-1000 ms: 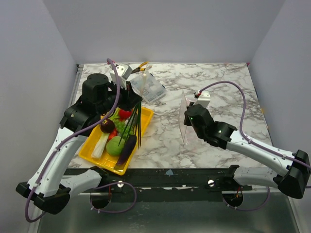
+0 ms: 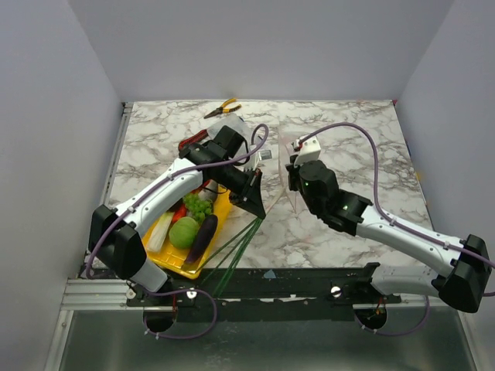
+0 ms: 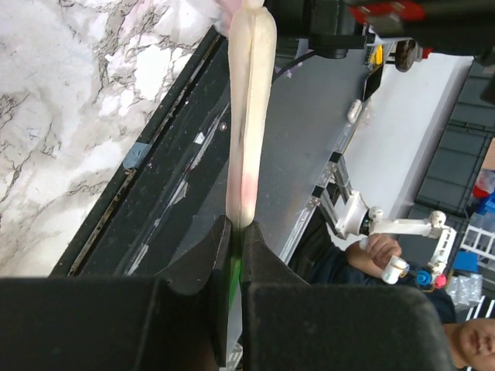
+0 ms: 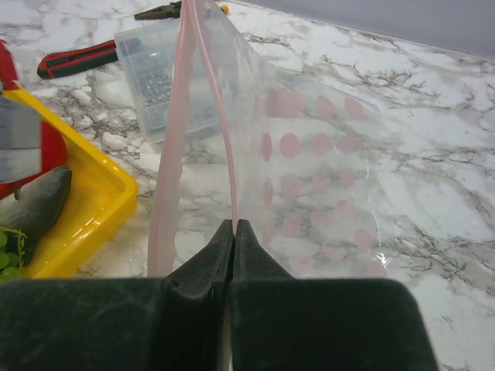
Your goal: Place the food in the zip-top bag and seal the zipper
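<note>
My left gripper is shut on a leek. The leek's white stalk [image 3: 250,116] sticks out beyond the fingers, and its green leaves [image 2: 236,251] trail toward the table's front edge. In the top view the stalk points at the clear zip top bag [image 2: 286,171]; whether its tip is inside the mouth I cannot tell. The bag, with pink dots [image 4: 291,145], hangs with its mouth edges apart. My right gripper is shut on one edge of that mouth. Nothing shows inside the bag.
Under the left arm lies a yellow tray [image 2: 189,270] with an eggplant [image 2: 203,238], a cabbage [image 2: 185,232], grapes [image 2: 199,207] and other foods. Behind stand a clear parts box [image 4: 147,77] and pliers [image 2: 223,108]. Table to the right is bare.
My left gripper has carried the leek from above the tray rightward and forward to the bag, turning the stalk toward it. The right gripper has shifted slightly left and back with the bag edge.
</note>
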